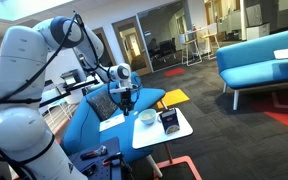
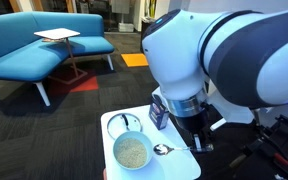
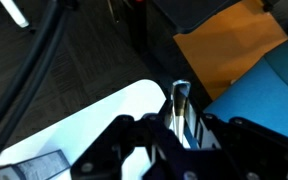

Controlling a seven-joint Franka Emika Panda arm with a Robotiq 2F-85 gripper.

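A metal spoon point(image 2: 163, 149) is gripped in my gripper point(image 2: 200, 146), its bowl end pointing left in exterior view 2. In the wrist view, the shiny spoon point(image 3: 180, 97) sticks out between the dark fingers. A pale bowl point(image 2: 133, 153) with light grainy contents stands on the small white table, left of the spoon in exterior view 2. My gripper point(image 1: 127, 103) hangs above and to the left of the bowl point(image 1: 147, 117) in exterior view 1. The spoon's exact height over the table is hard to judge.
A dark box point(image 1: 169, 120) stands on the white table point(image 1: 174, 132). Behind the bowl lies a clear round lid point(image 2: 123, 124). A blue sofa point(image 1: 97, 122) borders the table, and carpet point(image 1: 234, 140) lies open to its right.
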